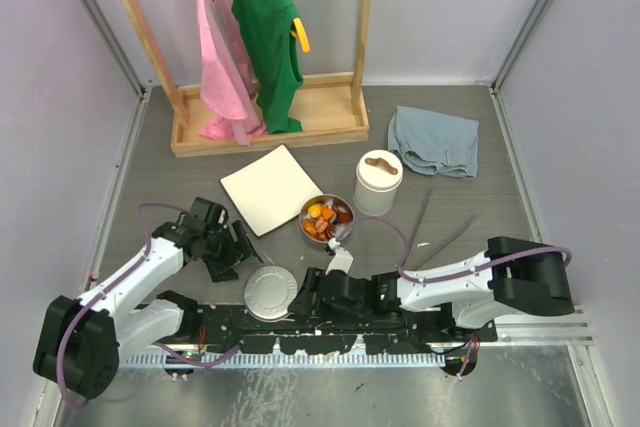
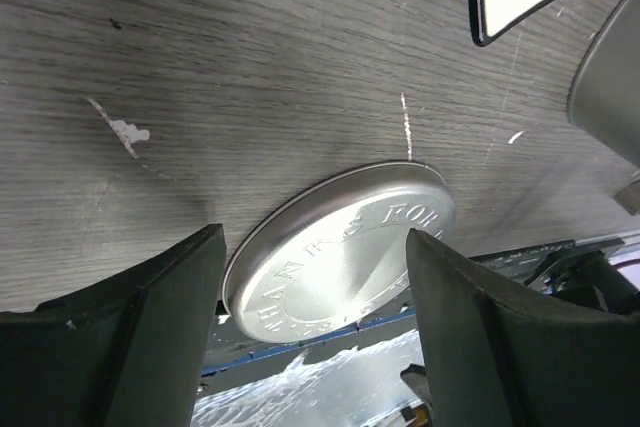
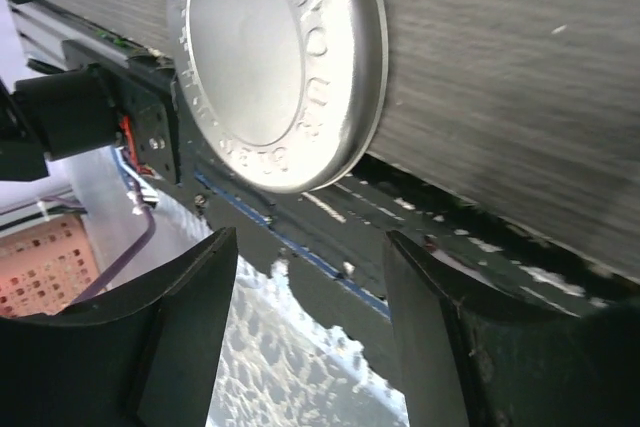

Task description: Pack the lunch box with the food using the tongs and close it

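A round metal lid (image 1: 270, 293) lies at the front edge of the table, embossed in both wrist views (image 2: 340, 257) (image 3: 272, 62). My left gripper (image 1: 234, 255) is just above and left of it, fingers apart and empty, the lid showing between them. My right gripper (image 1: 312, 296) is low at the lid's right, fingers apart with nothing between them. A steel bowl (image 1: 326, 235) holding orange and red food pieces stands behind the right gripper. A white square board (image 1: 268, 187) lies behind the left gripper.
A white canister (image 1: 378, 186), folded jeans (image 1: 433, 139) and two thin sticks (image 1: 446, 242) occupy the right. A wooden rack (image 1: 362, 97) with hanging clothes stands at the back. The table's far left is clear.
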